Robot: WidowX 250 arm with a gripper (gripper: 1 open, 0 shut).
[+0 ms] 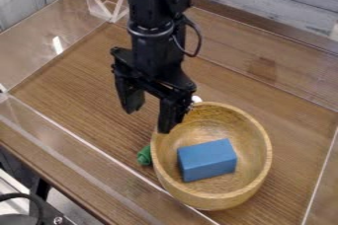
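My black gripper (149,105) hangs over the wooden table, its fingers spread open above the left rim of a wooden bowl (244,189). A blue block (208,160) lies inside the bowl. A small green object (145,157) lies on the table at the bowl's left, partly hidden by it. A small white object (197,99) shows just behind the bowl, mostly hidden by the gripper.
Clear plastic walls (40,41) edge the table (73,91). The table's left half and back are mostly clear. Black cables lie at the lower left corner.
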